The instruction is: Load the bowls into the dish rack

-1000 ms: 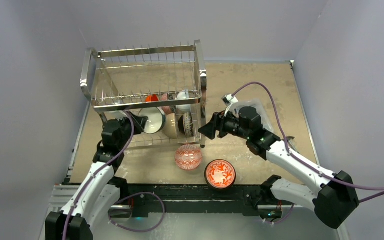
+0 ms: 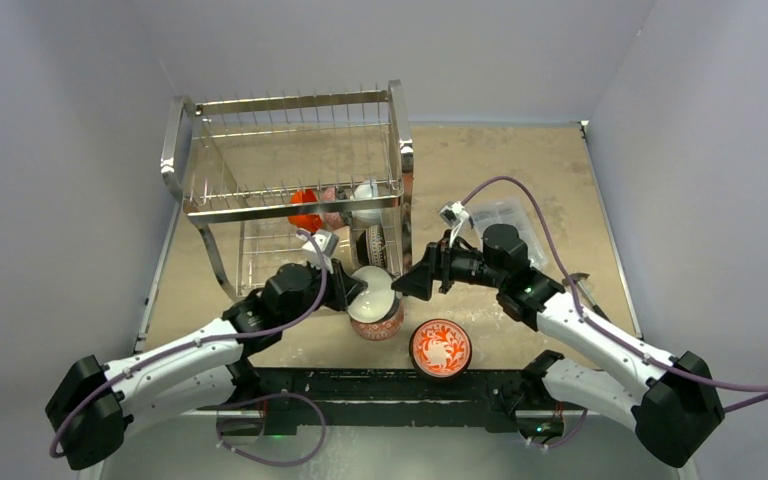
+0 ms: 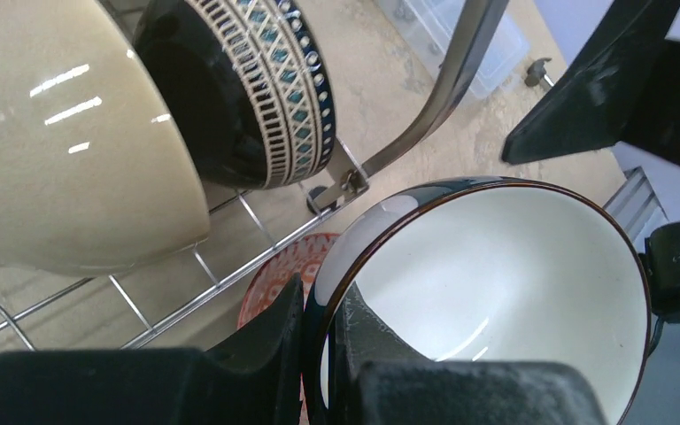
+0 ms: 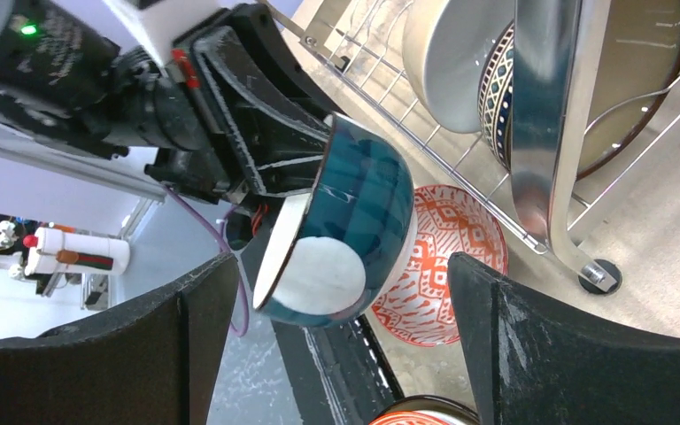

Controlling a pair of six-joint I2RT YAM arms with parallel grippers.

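My left gripper (image 2: pixel 353 290) is shut on the rim of a dark teal bowl with a white inside (image 2: pixel 371 295), tilted on its side in front of the dish rack (image 2: pixel 260 213). In the right wrist view its teal outer wall (image 4: pixel 359 208) faces me. Below that bowl, a red-and-white patterned bowl (image 2: pixel 376 330) is partly hidden. To its right sits an orange floral bowl (image 2: pixel 440 348) with a dark rim. My right gripper (image 2: pixel 418 287) stands open just right of the held bowl, nothing in its grasp; its fingers (image 4: pixel 505 328) spread wide in the right wrist view.
The rack's lower level holds a cream bowl (image 3: pixel 80 150), a black patterned bowl (image 3: pixel 239 88), an orange bowl (image 2: pixel 305 212) and a pale one (image 2: pixel 368 205). A steel rack leg (image 4: pixel 553 124) rises close to my right gripper. A clear plastic box (image 2: pixel 508 222) lies behind the right arm.
The left gripper has carried the teal bowl out of the rack's front, rightward and toward the table's front, over the red patterned bowl. The right arm has shifted only slightly.
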